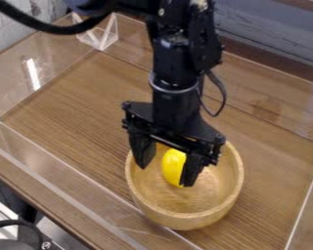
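The black gripper (164, 154) is lowered into a round tan bowl (215, 201), its fingers open on either side of a small yellow object (175, 168). The yellow object lies in the bowl, partly hidden by the right finger. Whether the fingers touch it cannot be told.
The wooden tabletop (81, 117) is clear to the left and right of the bowl. A clear plastic piece (97, 27) stands at the back left. Black cables run at the lower left and top left.
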